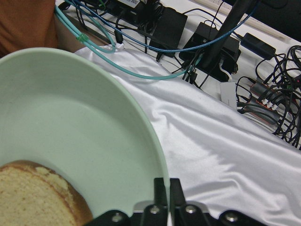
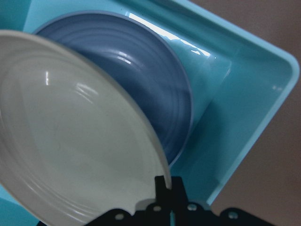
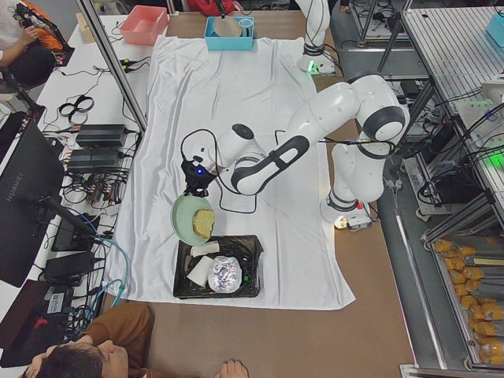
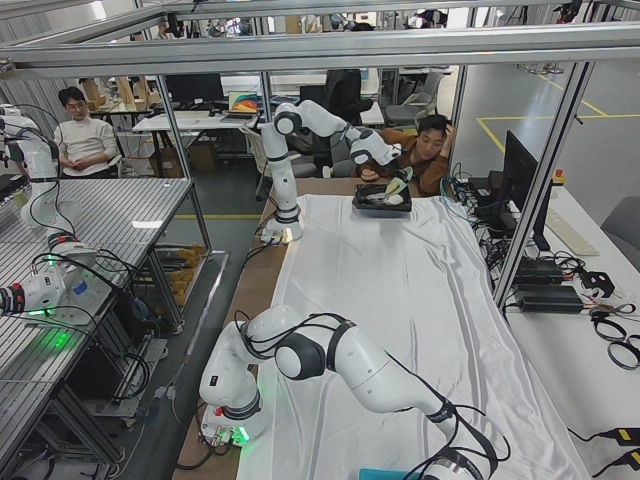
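Observation:
A pale green plate point(image 3: 185, 220) carrying a round bread slice point(image 3: 203, 223) is just left of and above the black tray; my left gripper is shut on its rim. In the right wrist view my right gripper is shut on the rim of a cream plate point(image 2: 66, 132), which is over a blue plate point(image 2: 155, 75) inside a light blue bin point(image 2: 249, 94).
The black tray point(image 3: 179, 279) holds a foil-covered item point(image 3: 224, 275) and white pieces. The middle of the white cloth point(image 3: 236, 94) is clear. A pink bin point(image 3: 144, 25) stands at the far left, beside cables and electronics.

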